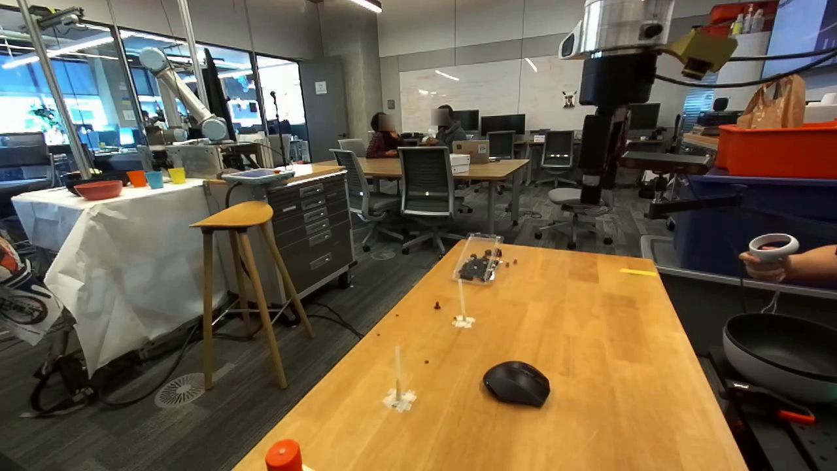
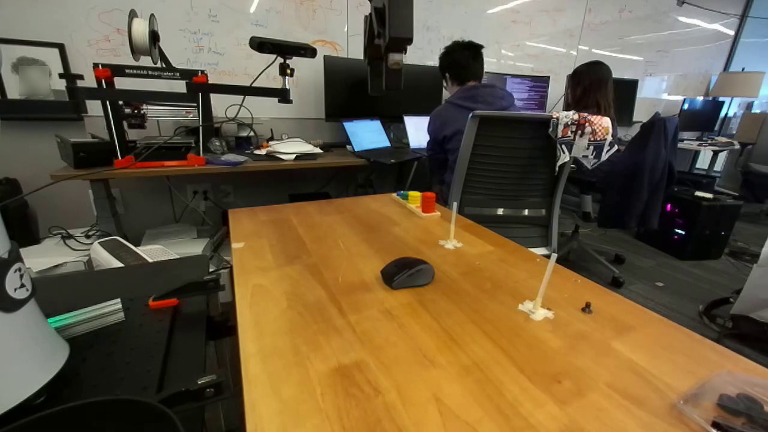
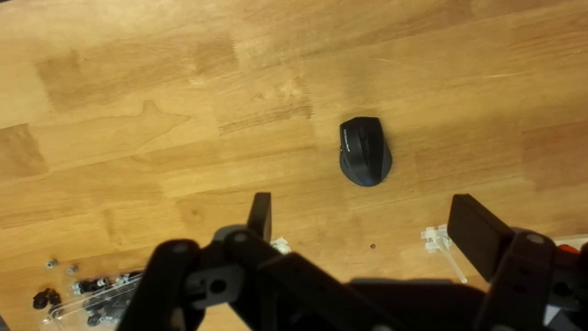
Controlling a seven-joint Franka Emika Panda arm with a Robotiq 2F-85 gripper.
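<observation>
A black computer mouse lies on the wooden table, ahead of the gripper's fingers in the wrist view. The same mouse shows near the table's middle in exterior view 1, and again as a dark mouse in exterior view 2. My gripper is open, its two fingers wide apart with only tabletop below them. Seen from outside, the gripper hangs well above the table, pointing down. In exterior view 2 only its dark lower part appears at the top edge.
Two thin upright sticks, one stick nearer and another stick farther, are taped to the table. A clear tray of small black parts stands at the far end. Colored stacking blocks sit near one edge. Much of the tabletop is clear.
</observation>
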